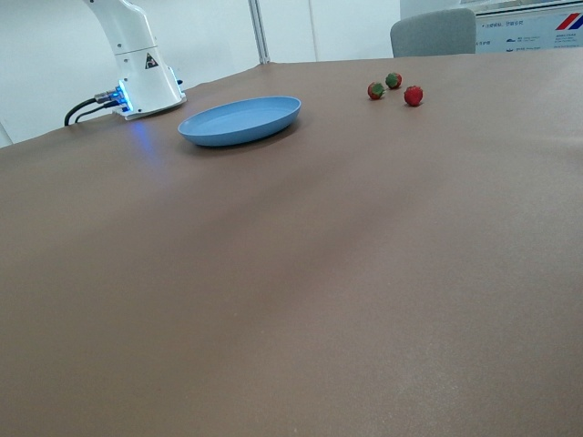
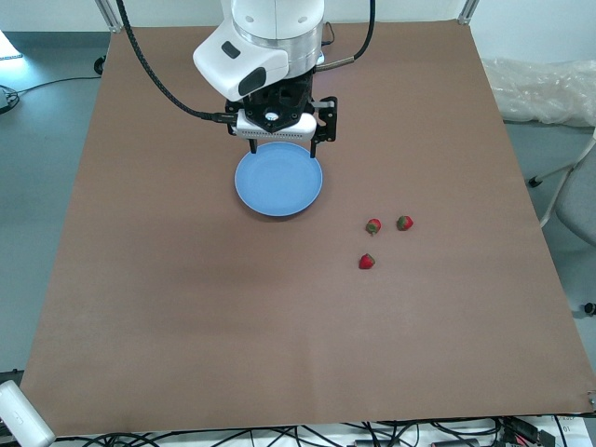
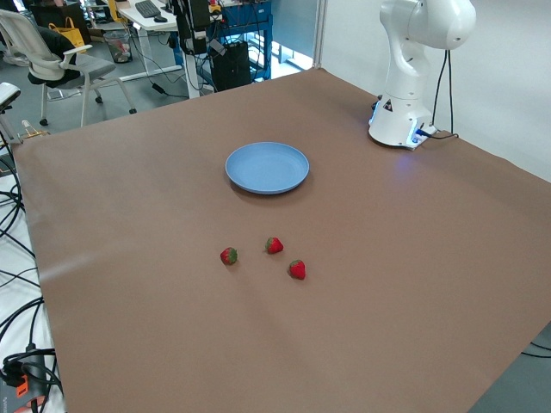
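A blue plate (image 2: 278,182) (image 1: 239,121) (image 3: 267,168) lies flat on the brown table, empty. Three strawberries (image 2: 373,226) lie apart on the table beside it, to its right in the left view, one of them (image 2: 367,262) nearer that view's lower edge. My gripper (image 2: 281,145) hangs at the top of the left view, just beyond the plate's far rim in the picture, its two black fingers apart with nothing visible between them. In the top and right views only the white arm shows, at the back.
The brown table (image 2: 186,307) is otherwise clear, with wide free room around plate and strawberries. Cables and devices run along one edge outside the tabletop (image 3: 387,327). A grey chair (image 2: 577,196) stands beside the table.
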